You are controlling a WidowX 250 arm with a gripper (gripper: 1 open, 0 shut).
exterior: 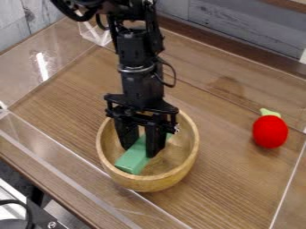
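Note:
My black gripper [141, 134] reaches down into a yellow bowl [183, 165] near the front middle, shut on a green object [134, 159] that lies tilted inside the bowl. The fingertips partly cover that object, so its exact shape is hard to tell.
A red round object [270, 134] with a small pale green top rests on the wooden table [60, 107] at the right. The table is clear to the left of the bowl and behind it on the right. A dark cable lies at the bottom left corner.

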